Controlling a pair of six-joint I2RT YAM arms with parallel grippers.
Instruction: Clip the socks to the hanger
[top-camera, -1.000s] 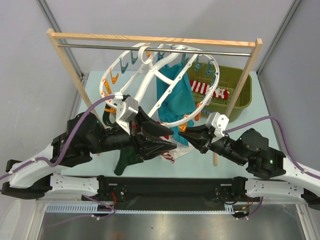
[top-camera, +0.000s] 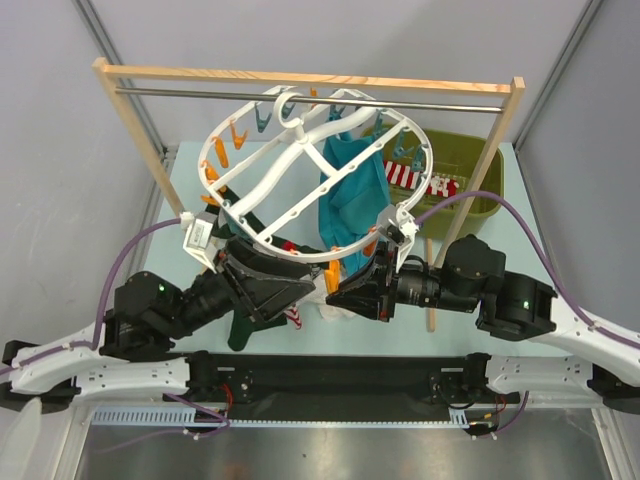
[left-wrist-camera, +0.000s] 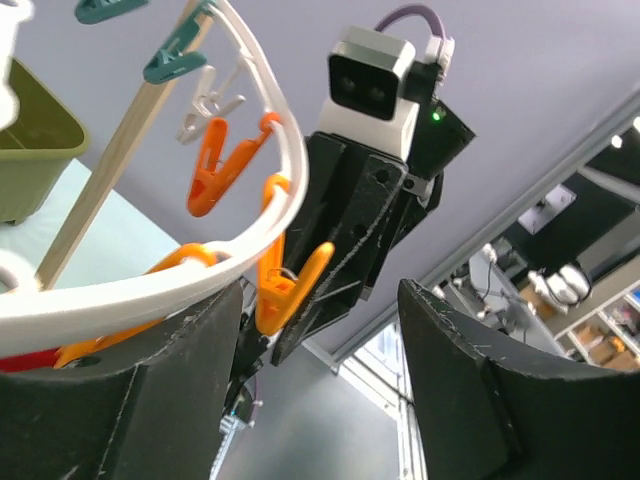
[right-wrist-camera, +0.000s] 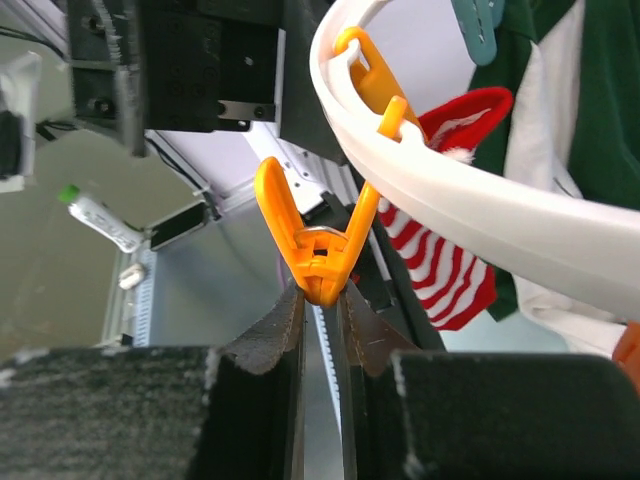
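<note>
The white round hanger (top-camera: 283, 180) hangs tilted from the rack, with orange and teal clips along its ring. At its near edge an orange clip (top-camera: 332, 277) sits at the tips of my right gripper (top-camera: 345, 292). In the right wrist view the lower end of this orange clip (right-wrist-camera: 322, 265) is pinched between the nearly closed fingers; its two prongs spread upward with no cloth between them. My left gripper (top-camera: 300, 280) is open beside it, its fingers (left-wrist-camera: 480, 390) wide apart with the ring and clip in view beyond. A red-and-white striped sock (right-wrist-camera: 440, 265) hangs behind the ring.
A wooden rack with a metal rod (top-camera: 320, 96) spans the back. The green bin (top-camera: 470, 150) at back right holds a striped sock. Teal cloth (top-camera: 350, 200) and dark green cloth (top-camera: 245, 325) lie beneath the hanger. Both arms crowd the hanger's front.
My right gripper has moved left and slightly nearer, and the clip at its tips has moved with it. The hanger has tilted and swung. The left gripper has shifted left.
</note>
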